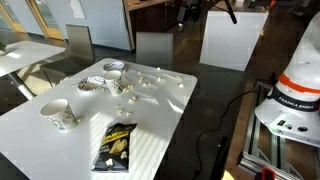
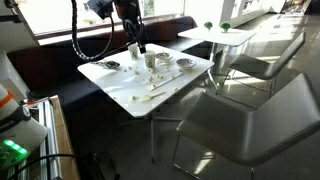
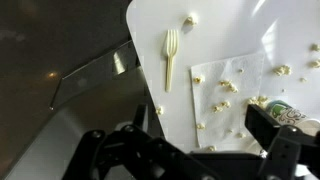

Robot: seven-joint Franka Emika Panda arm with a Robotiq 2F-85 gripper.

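My gripper is open, its dark fingers spread in the lower part of the wrist view with nothing held between them. Below it lies the white table [image 1: 40,150], strewn with popcorn pieces [image 3: 192,20]. A pale fork [image 3: 170,62] rests near the table's edge, beside a white napkin [image 3: 212,95] with popcorn on it. A patterned cup [image 3: 285,112] shows near the right finger. In exterior view 1, one cup [image 1: 59,114] stands at the left and another cup [image 1: 113,83] farther back. A black snack bag [image 1: 115,148] lies at the front.
Two patterned bowls sit toward the back, a left bowl [image 1: 89,85] and a right bowl [image 1: 114,66]. A grey chair [image 2: 245,125] stands against the near side in exterior view 2. Bare tabletop shows between the scattered pieces.
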